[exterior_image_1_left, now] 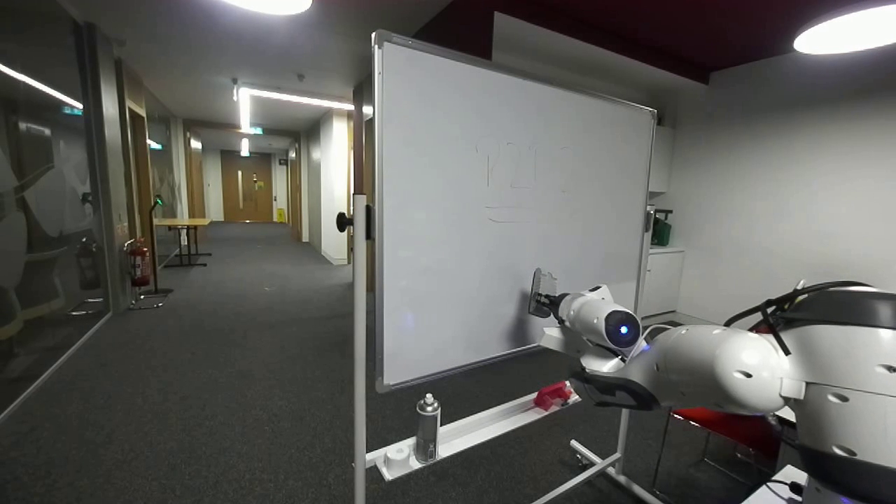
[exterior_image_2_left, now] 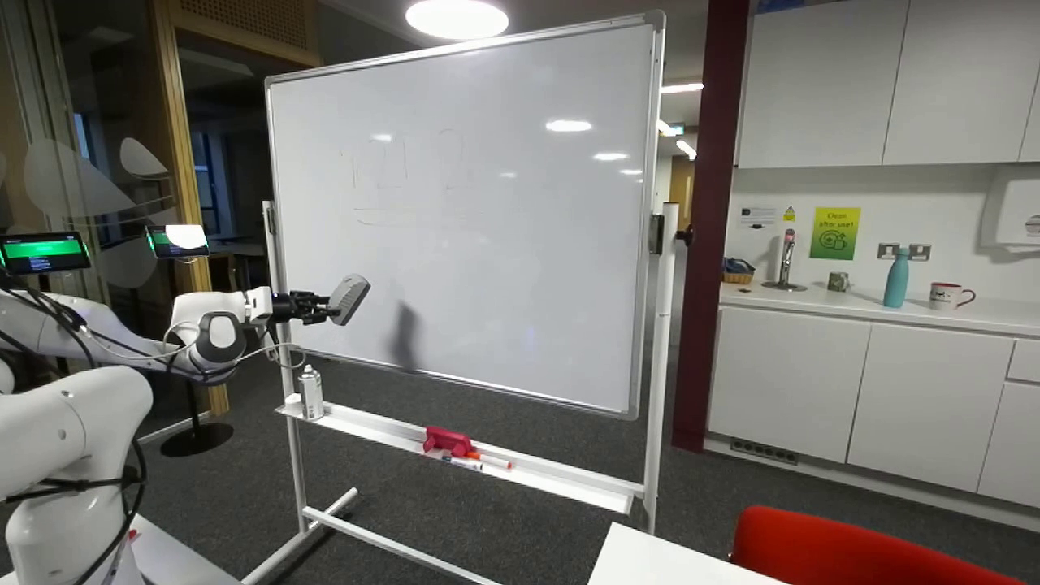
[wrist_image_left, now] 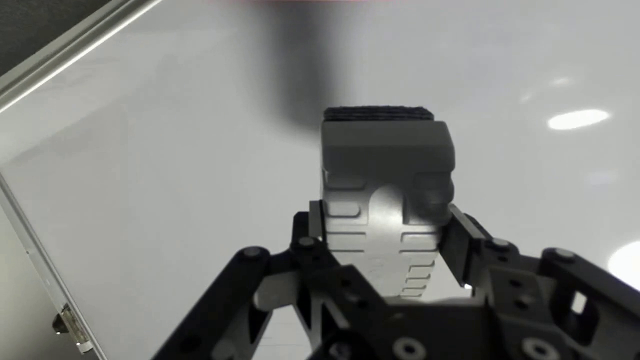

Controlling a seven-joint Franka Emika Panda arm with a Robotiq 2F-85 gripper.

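A grey board eraser (wrist_image_left: 387, 198) with a dark layered pad is clamped between the two fingers of my gripper in the wrist view. In exterior view 2 the gripper (exterior_image_2_left: 329, 310) holds the eraser (exterior_image_2_left: 348, 298) tilted in front of the whiteboard (exterior_image_2_left: 507, 283). A shadow falls on the board to the eraser's right there, so the eraser seems to stand apart from the surface. Faint marks (exterior_image_1_left: 508, 164) with short lines below them show on the whiteboard (exterior_image_1_left: 453, 285) in exterior view 1, higher than the eraser (exterior_image_1_left: 542, 291).
Below the board runs a narrow white tray (exterior_image_2_left: 575, 487). On it are a spray can (exterior_image_2_left: 311, 393), a red holder (exterior_image_2_left: 448, 440) and several markers. A white table (exterior_image_2_left: 663, 561) and a red chair (exterior_image_2_left: 848, 546) stand at the front right.
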